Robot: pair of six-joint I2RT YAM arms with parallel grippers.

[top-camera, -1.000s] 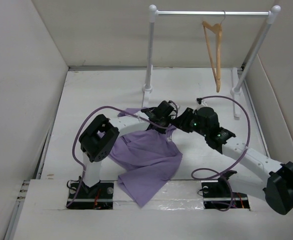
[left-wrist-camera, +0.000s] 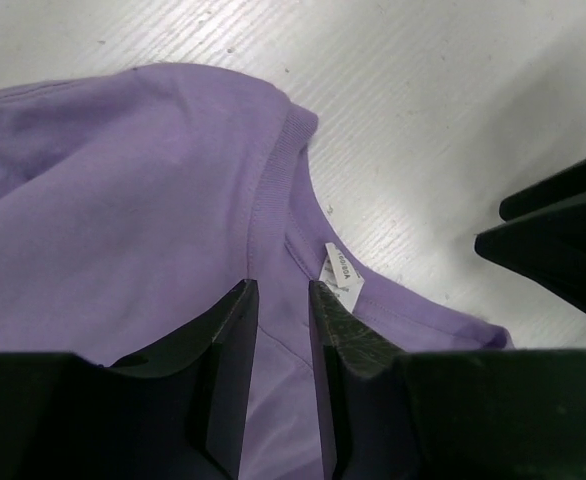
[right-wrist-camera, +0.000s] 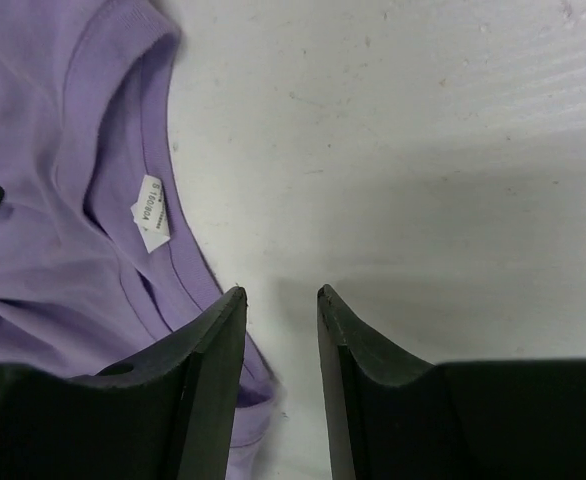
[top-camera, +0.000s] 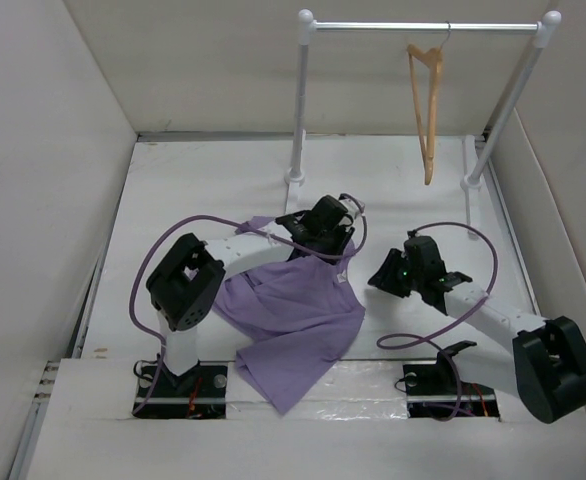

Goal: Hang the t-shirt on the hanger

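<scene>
A purple t-shirt (top-camera: 293, 330) lies crumpled on the white floor under my left arm, its white size label (left-wrist-camera: 341, 275) showing at the collar edge. My left gripper hangs over the collar area with its fingers part open and nothing visibly held. My right gripper (top-camera: 381, 277) is just right of the shirt; in its wrist view the fingers (right-wrist-camera: 345, 360) stand apart over bare floor beside the collar edge, empty. The wooden hanger (top-camera: 430, 120) hangs by its hook from the rail at the back right.
The white rack (top-camera: 298, 100) stands at the back, with a post on each side. Bare floor (top-camera: 403, 200) lies between the shirt and the right post. Walls bound the space on left, right and back, and cables loop over both arms.
My right gripper drew back from beside the left one. My left gripper has shifted slightly near the collar. The shirt looks about the same.
</scene>
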